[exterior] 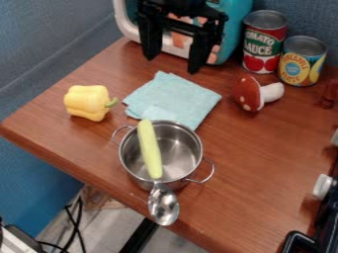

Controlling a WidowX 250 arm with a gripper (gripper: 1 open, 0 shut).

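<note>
The black gripper (pixel 176 47) hangs at the top centre, fingers apart and nothing between them, above and behind a light blue cloth (pixel 179 97). A steel pot (pixel 184 167) near the front of the wooden table holds a pale yellow-green long object (pixel 149 150), with a metal spoon (pixel 164 206) at its front rim. A yellow pepper (pixel 89 101) lies to the left, and a red-and-white mushroom (pixel 251 93) to the right of the cloth.
A tomato sauce can (pixel 263 44) and a second can (pixel 301 61) stand at the back right. A teal appliance is behind the gripper. A black object occupies the right front edge. The table's right middle is fairly clear.
</note>
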